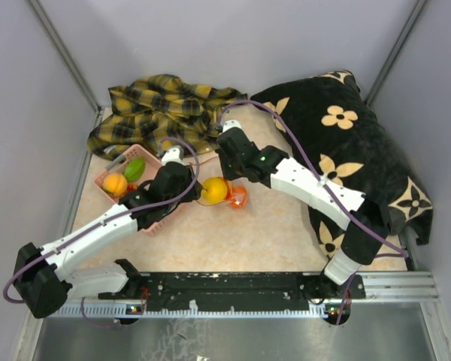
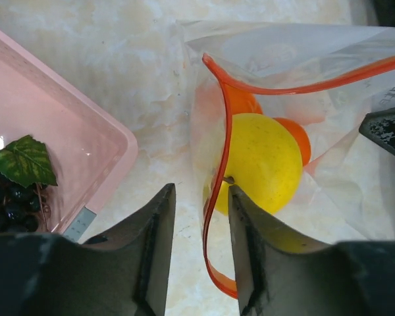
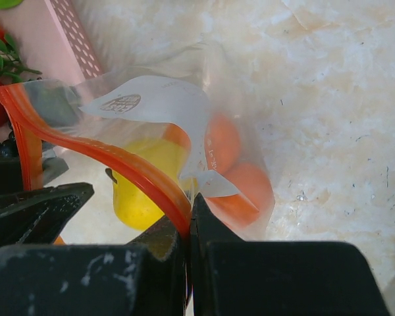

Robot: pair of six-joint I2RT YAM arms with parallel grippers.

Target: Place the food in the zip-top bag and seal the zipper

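The clear zip top bag lies mid-table, its orange zipper rim (image 2: 218, 172) spread apart at the mouth. Inside sit a yellow fruit (image 2: 263, 161) with a short stem and orange pieces (image 3: 249, 187) deeper in. My left gripper is part open at the mouth; one side of the rim runs between its parted fingers, not gripped. In the right wrist view, my right gripper is shut on the bag's rim, with the orange strip (image 3: 174, 204) passing down between its fingers. The far end of the rim's other side is partly hidden by the left gripper.
A pink basket (image 1: 155, 224) left of the bag holds a green fruit (image 1: 134, 169), an orange one (image 1: 115, 183) and dark grapes (image 2: 13, 207). Plaid cloth (image 1: 161, 105) lies behind; a black flowered cushion (image 1: 361, 150) fills the right. Front table is clear.
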